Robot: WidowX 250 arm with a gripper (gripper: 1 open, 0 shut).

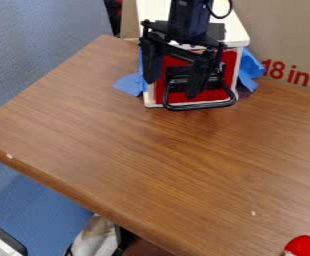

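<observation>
My black gripper point(178, 55) hangs at the upper middle, in front of a white box point(235, 30) with a red front panel point(221, 75) that stands at the back of the wooden table point(124, 165). A black loop handle point(198, 105) sits low on the red front, below the gripper. The fingertips overlap the dark parts there, so whether the gripper is open or shut, or holds anything, is unclear.
Blue tape point(128, 82) lies at both sides of the box. A cardboard panel point(285, 40) stands behind at the right. A red round object point(305, 247) is at the near right corner. Most of the tabletop is bare.
</observation>
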